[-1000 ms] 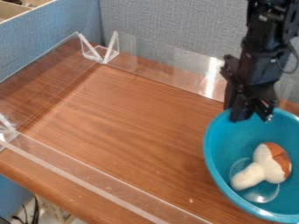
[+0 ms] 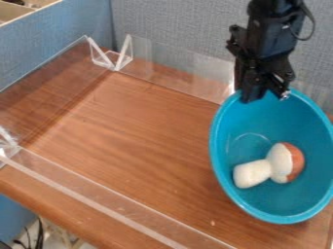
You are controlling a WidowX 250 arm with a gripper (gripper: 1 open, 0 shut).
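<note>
A blue plastic bowl (image 2: 279,199) stands at the right of the wooden table. It holds a white toy mushroom with an orange-brown cap (image 2: 286,160), lying on its side. My black gripper (image 2: 258,88) hangs over the bowl's back rim, at its upper left edge; the fingertips are at the rim, and whether they are closed on it is unclear.
The wooden table (image 2: 117,146) is bare to the left of the bowl. Clear plastic barriers with white brackets (image 2: 111,58) run along its edges. Grey padded walls stand behind and at the far left.
The gripper has risen slightly, and the bowl has shifted left, with its back rim higher in the view. The mushroom has moved left with it; the clear round item beneath it is no longer distinct.
</note>
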